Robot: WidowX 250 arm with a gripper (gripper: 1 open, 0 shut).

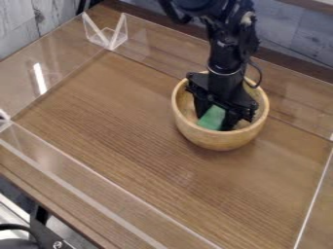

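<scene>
My black gripper (221, 105) reaches down into a tan bowl (221, 139) on the right half of the wooden table. It is shut on a green object (212, 118) inside the bowl. The fingers partly hide the object, so its shape is unclear.
A clear plastic stand (107, 31) is at the back left. The left and front of the table are bare. A dark cable lies at the bottom-left corner.
</scene>
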